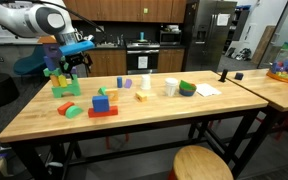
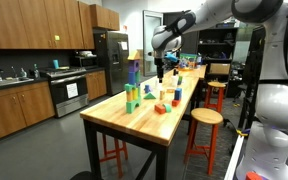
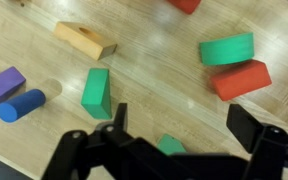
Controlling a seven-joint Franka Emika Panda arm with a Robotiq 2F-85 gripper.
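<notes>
My gripper is open above the wooden table, with nothing held between its black fingers. In the wrist view, a green block (image 3: 171,145) lies low between the fingers, partly hidden by the gripper. A green block (image 3: 96,92) stands to the left. At the upper right, a green piece (image 3: 226,48) lies against a red block (image 3: 242,80). A tan block (image 3: 84,40) is at upper left. Exterior view 1 has the gripper (image 1: 76,47) beside a stack of green, yellow and purple blocks (image 1: 60,88) on the table's left.
A blue block (image 1: 101,104) sits on a long red block (image 1: 103,112) near the front edge. White cups (image 1: 171,87) and a green bowl (image 1: 187,89) stand farther right. A purple block (image 3: 4,85) and blue cylinder (image 3: 21,105) lie at the wrist view's left.
</notes>
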